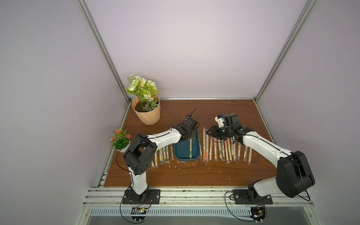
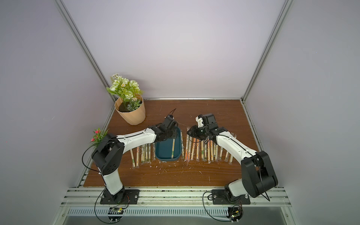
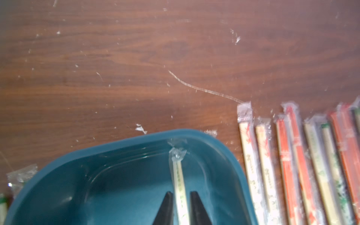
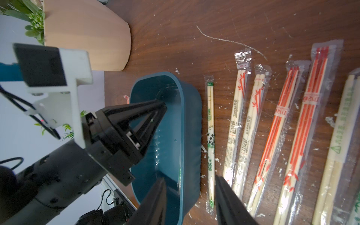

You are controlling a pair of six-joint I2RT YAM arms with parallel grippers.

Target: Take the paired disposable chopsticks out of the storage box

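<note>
The teal storage box [image 3: 123,195] holds a wrapped pair of chopsticks [image 3: 181,191], lying lengthwise toward its right side. My left gripper is over the box, its two dark fingertips apart on either side of that pair in the left wrist view; whether it touches the pair I cannot tell. My right gripper stands open just right of the box, its fingertips apart, with table and loose chopsticks below it.
Rows of wrapped chopsticks [image 4: 304,135] lie on both sides of the box. A large potted plant [image 1: 148,116] stands at the back left, a small one [image 1: 121,140] at the left edge. The table's back area [image 1: 202,108] is mostly clear.
</note>
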